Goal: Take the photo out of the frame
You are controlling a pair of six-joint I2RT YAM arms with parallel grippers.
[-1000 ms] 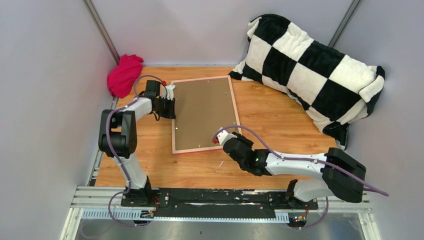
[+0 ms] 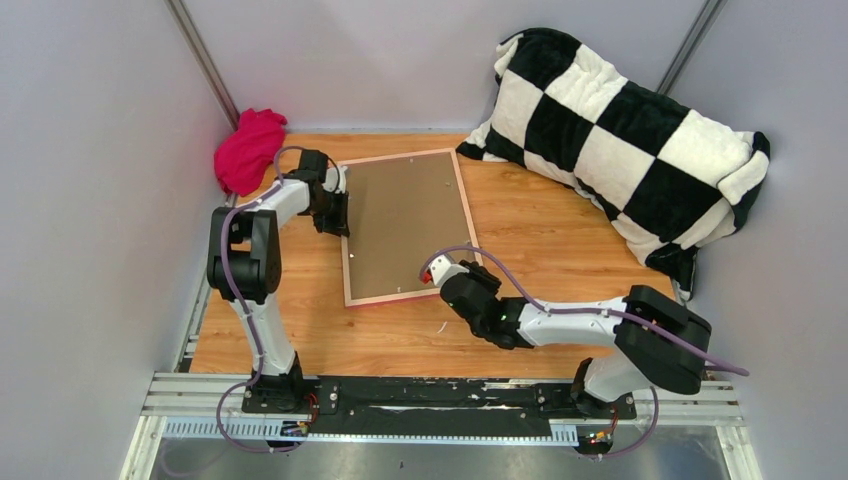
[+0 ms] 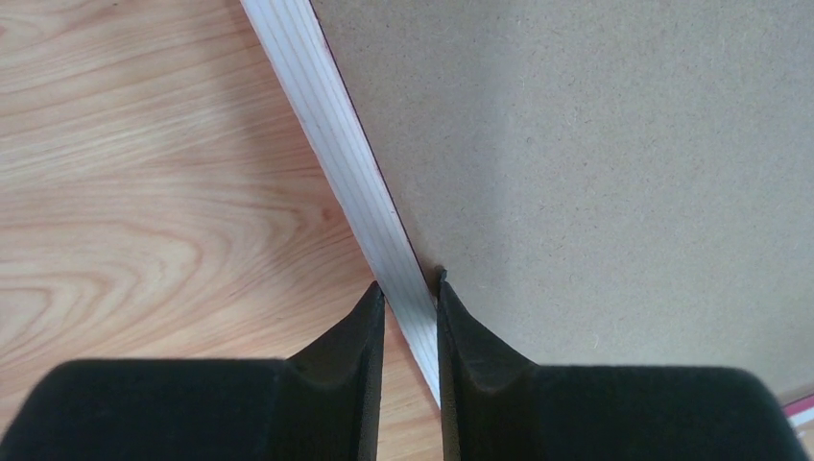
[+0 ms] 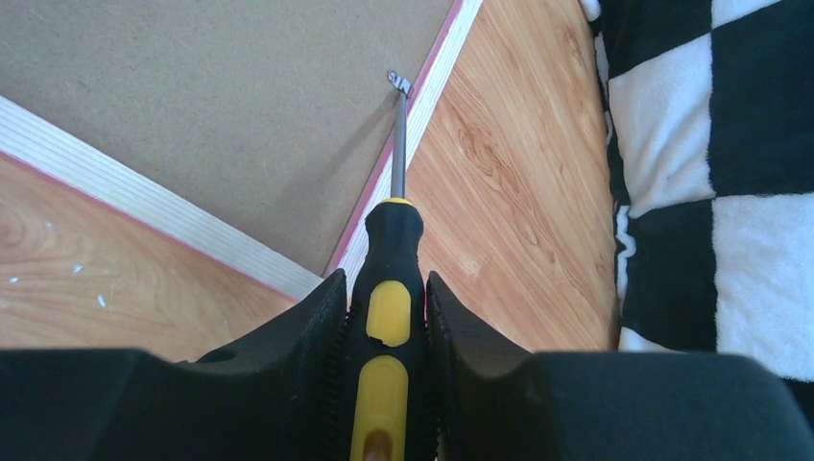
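The picture frame lies back-up on the wooden table, brown backing board showing inside a pale border. At its left side, my left gripper is shut on the border strip. Over its near right corner, my right gripper is shut on a black-and-yellow screwdriver. The screwdriver's shaft reaches to a small metal tab at the right inner edge of the frame. The photo itself is not visible.
A black-and-white checkered pillow fills the back right. A red cloth lies at the back left. Bare table shows right of the frame and in front of it.
My right arm and gripper have shifted slightly left and toward the back. The left arm's elbow has moved slightly, with the gripper staying at the frame's left edge.
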